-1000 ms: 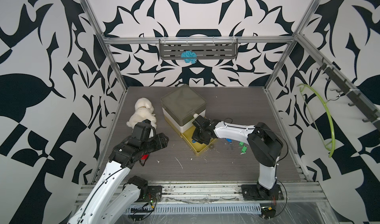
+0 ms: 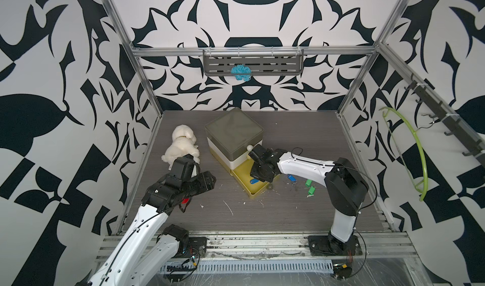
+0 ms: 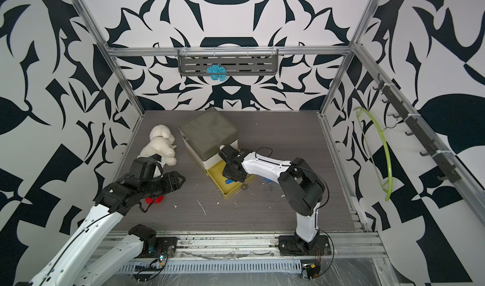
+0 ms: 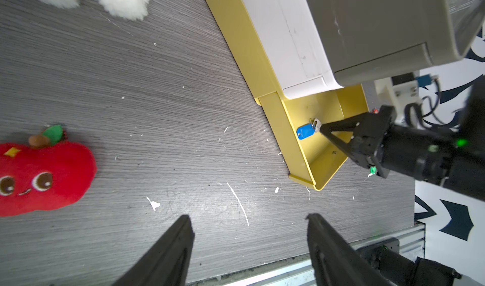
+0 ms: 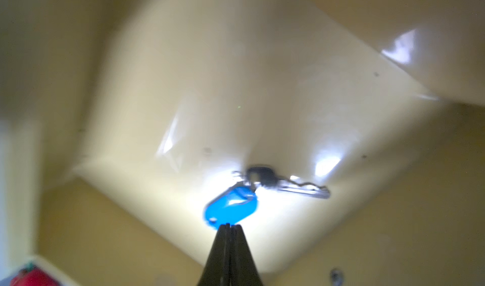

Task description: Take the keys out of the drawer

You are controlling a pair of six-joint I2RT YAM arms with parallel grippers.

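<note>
The keys, a silver key with a blue tag, lie on the floor of the open yellow drawer under the box. My right gripper reaches down into the drawer beside them; in the right wrist view its fingertips are together just at the blue tag, with nothing visibly between them. My left gripper stands open and empty over the table, left of the drawer.
A white plush dog lies left of the box and a red plush apple lies nearer me. Small blue and green pieces lie right of the drawer. The table's front middle is clear.
My right arm has shifted slightly to the right and up, uncovering more of the blue tag. The left arm is almost unchanged.
</note>
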